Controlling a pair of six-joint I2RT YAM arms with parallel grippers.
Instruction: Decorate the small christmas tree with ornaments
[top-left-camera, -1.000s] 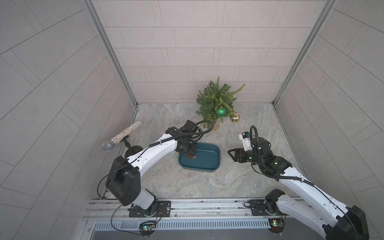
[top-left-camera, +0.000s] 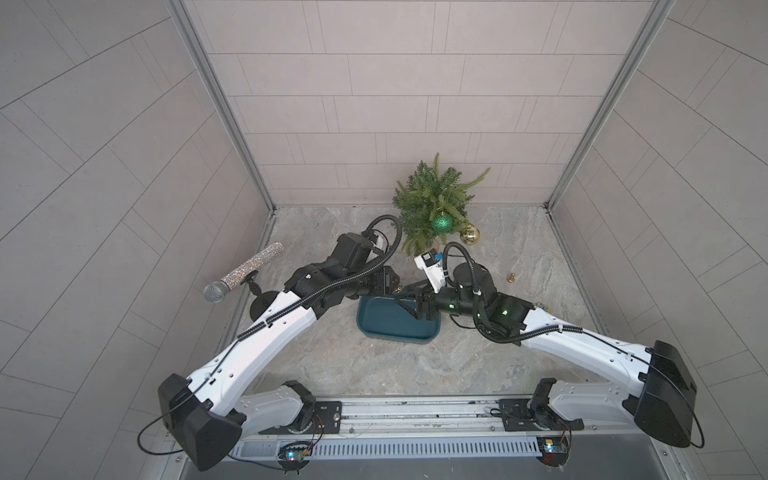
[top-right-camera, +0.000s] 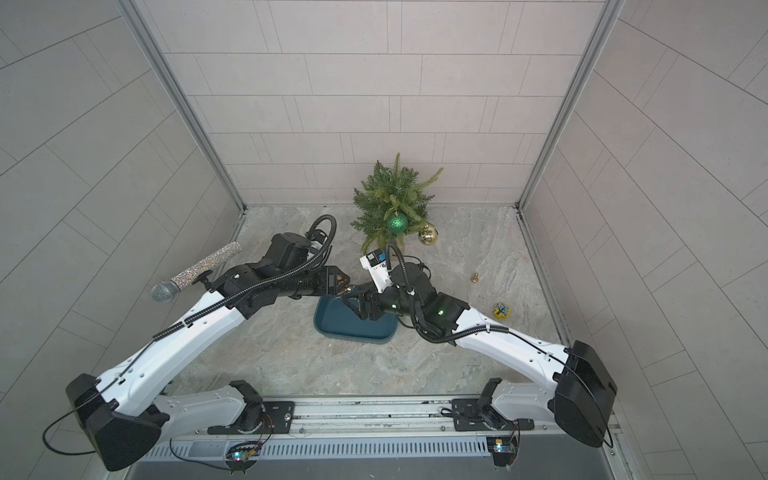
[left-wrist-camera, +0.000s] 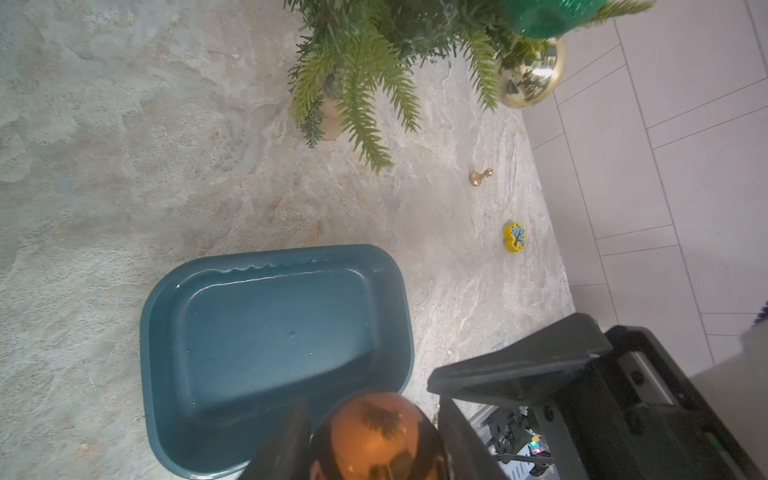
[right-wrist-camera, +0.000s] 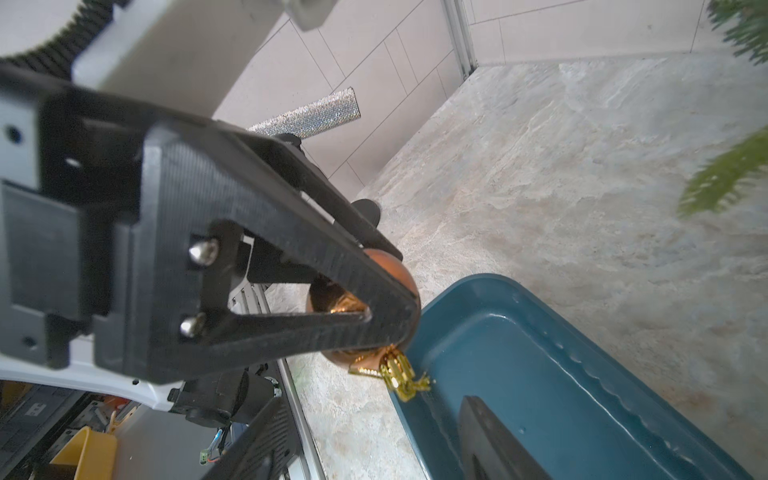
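The small tree (top-left-camera: 432, 200) stands at the back centre with a green glitter ball (top-left-camera: 442, 223) and a gold ball (top-left-camera: 469, 234) on it. My left gripper is shut on a copper ball ornament (right-wrist-camera: 344, 296) with a gold tinsel loop (right-wrist-camera: 404, 376) hanging under it, above the blue tray (left-wrist-camera: 276, 328). My right gripper (top-right-camera: 350, 296) faces it from the right, very near; its fingers (right-wrist-camera: 488, 440) are parted, below the tinsel loop in the right wrist view, with nothing seen between them.
A small gold piece (left-wrist-camera: 480, 176) and a yellow-blue item (left-wrist-camera: 514, 237) lie on the right of the table. A glittery microphone (top-left-camera: 248, 270) on a stand is at the left edge.
My left gripper has risen from the tray with the copper ball. My right arm has moved left, so that the two grippers almost meet over the tray.
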